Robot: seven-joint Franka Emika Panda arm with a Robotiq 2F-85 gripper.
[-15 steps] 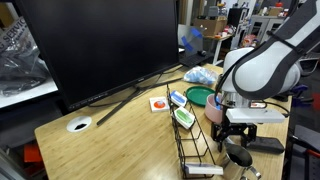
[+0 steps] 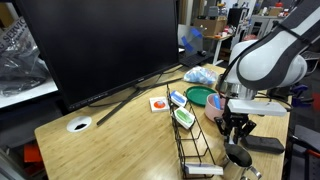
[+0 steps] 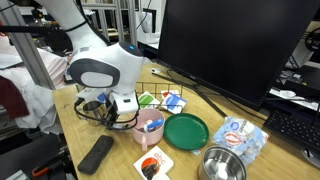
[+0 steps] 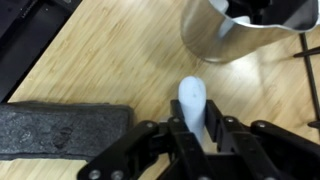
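Observation:
My gripper is shut on a slim white object with a rounded end, perhaps a marker. Its lower part is hidden by the dark fingers. Beyond it in the wrist view stands a shiny metal cup with dark and whitish things inside; the held object is apart from it. In exterior view 1 the gripper hangs just above and behind the cup. A dark grey block, eraser-like, lies flat to the left in the wrist view.
A black wire rack stands beside the cup. A pink bowl, green plate, metal pot and white box with a red mark sit nearby. The large monitor stands behind; the table's left half is clear.
The arm has risen and shifted to the right in exterior view 1, and the gripper has come up from beside the cup. The cup and the rack look unmoved.

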